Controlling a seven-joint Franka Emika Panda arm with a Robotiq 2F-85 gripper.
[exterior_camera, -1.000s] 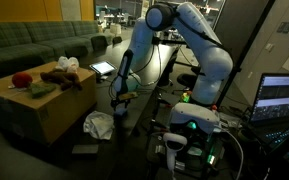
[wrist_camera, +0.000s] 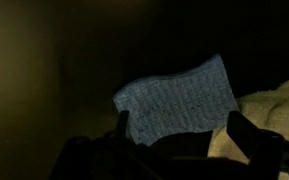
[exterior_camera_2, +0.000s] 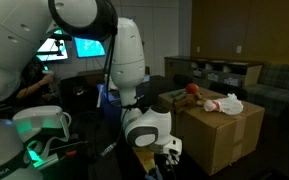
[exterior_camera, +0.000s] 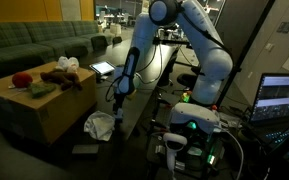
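Note:
A ribbed blue-grey cloth (wrist_camera: 180, 104) lies on the dark floor in the wrist view, with one corner raised toward the upper right. My gripper is open over it, a dark finger toward either side of the cloth. Whether the fingers touch the cloth cannot be told. To its right lies a cream cloth (wrist_camera: 275, 112), partly behind the right finger; in exterior view 1 a crumpled white cloth (exterior_camera: 99, 126) lies left of the lowered arm. Exterior view 2 has the arm's white wrist (exterior_camera_2: 149, 138) low to the floor, hiding much of the gripper area.
A large brown box (exterior_camera: 46, 110) stands beside the arm, bearing a red item (exterior_camera: 22, 79) and a brown soft toy (exterior_camera: 60, 77). A flat dark object (exterior_camera: 85, 149) lies on the floor nearer the camera. Around it the dark floor looks mostly bare.
The arm's wrist has turned and shifted slightly. The gripper end sits a little lower and nearer the white cloth. The box and the white cloth look unmoved.

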